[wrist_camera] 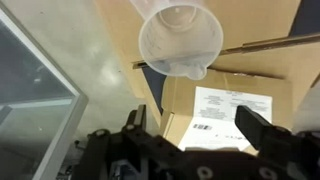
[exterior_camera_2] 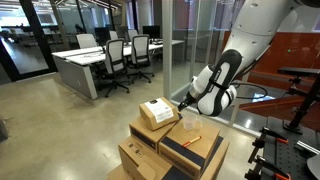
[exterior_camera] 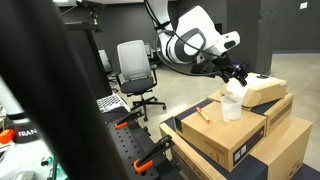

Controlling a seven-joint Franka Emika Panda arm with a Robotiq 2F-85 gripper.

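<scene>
A translucent plastic cup point(wrist_camera: 180, 48) with a spout stands on a cardboard box point(exterior_camera: 213, 132); the wrist view looks into it from above. My gripper is open, its fingers point(wrist_camera: 137, 137) wide apart at the lower edge of that view, with nothing between them. In the first exterior view the gripper point(exterior_camera: 238, 76) is above and just behind the cup point(exterior_camera: 232, 107), not touching it as far as shows. An orange stick-like object point(exterior_camera: 203, 114) lies on the box left of the cup, and it shows in the second exterior view too.
Behind the cup is a smaller cardboard box point(exterior_camera_2: 158, 113) with a white label point(wrist_camera: 226, 118), close under the gripper. More cardboard boxes point(exterior_camera: 284, 146) stand around. A desk chair point(exterior_camera: 137, 66) is farther back on open floor.
</scene>
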